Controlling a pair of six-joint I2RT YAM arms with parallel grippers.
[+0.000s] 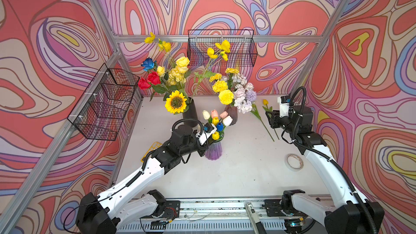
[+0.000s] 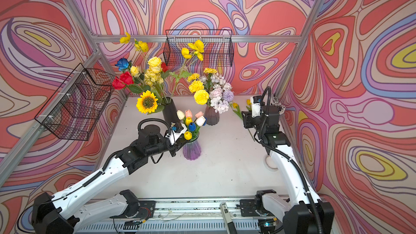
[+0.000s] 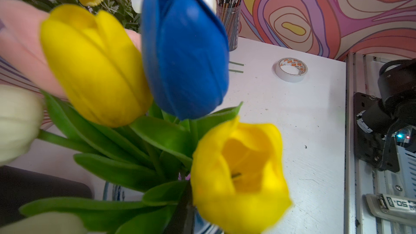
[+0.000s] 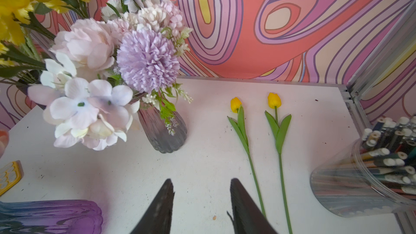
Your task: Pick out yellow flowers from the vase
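My left gripper (image 1: 207, 140) is at the tulips in the purple vase (image 1: 213, 151), beside the lower yellow tulip (image 3: 240, 177); in the left wrist view its fingers are mostly hidden by petals and leaves, so their state is unclear. An upper yellow tulip (image 3: 95, 65) stands beside a blue tulip (image 3: 184, 52) there. My right gripper is open and empty over the table at the right. Two yellow tulips (image 4: 235, 104) (image 4: 274, 99) lie on the table beyond it.
A dark vase (image 1: 190, 114) of mixed flowers and a vase (image 4: 162, 134) of pale and yellow flowers stand behind. A pencil holder (image 4: 335, 182) is at the right, with a tape roll (image 1: 294, 167) nearer. The front middle of the table is clear.
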